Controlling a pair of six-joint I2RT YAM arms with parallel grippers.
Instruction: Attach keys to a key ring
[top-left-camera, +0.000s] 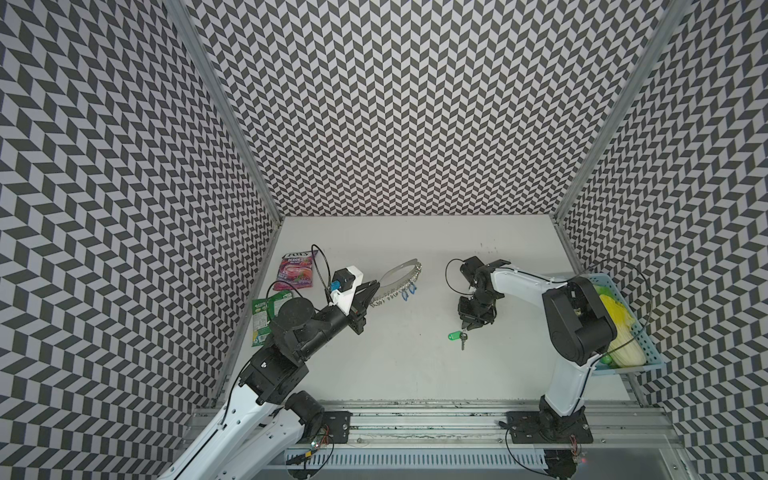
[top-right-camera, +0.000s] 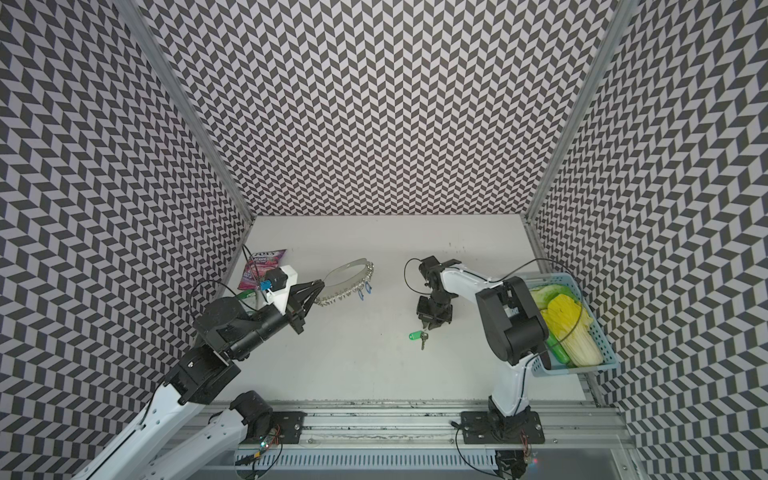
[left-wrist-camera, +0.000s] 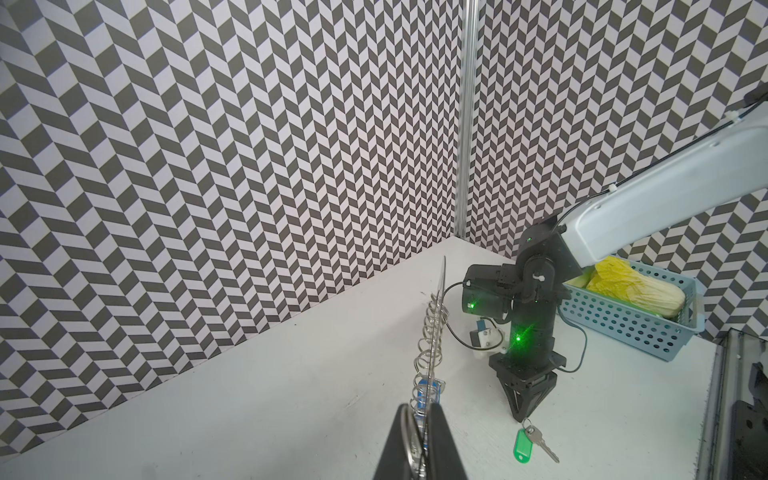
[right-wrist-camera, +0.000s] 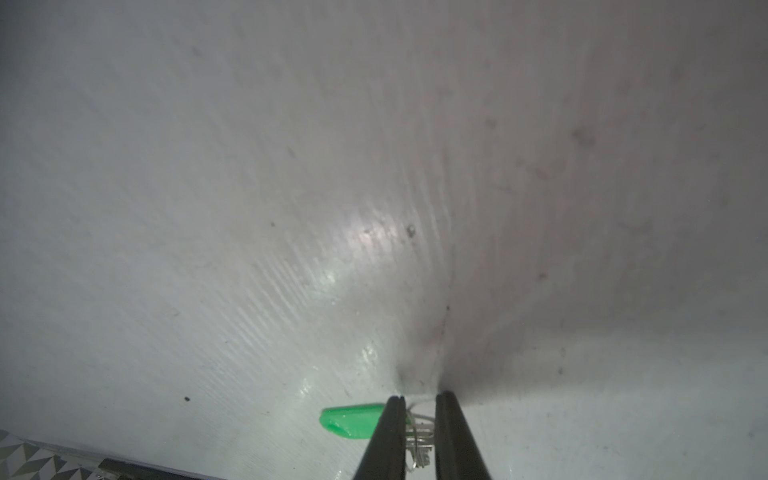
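Observation:
A large metal hoop (top-left-camera: 400, 273), strung with coils and small blue-tagged keys (top-left-camera: 408, 291), is raised at its end by my left gripper, which is shut on it. A key (left-wrist-camera: 542, 444) with a green tag (left-wrist-camera: 522, 445) lies on the table below my right gripper. The right gripper's fingertips stand a little apart, low over the tag's small ring (right-wrist-camera: 422, 420), which shows between them; whether they touch it I cannot tell.
A blue basket (top-right-camera: 596, 344) of vegetables stands at the right, near my right arm. A pink packet (top-left-camera: 296, 272) and a green packet (top-left-camera: 261, 324) lie at the left. The back of the white table (top-left-camera: 416, 236) is clear.

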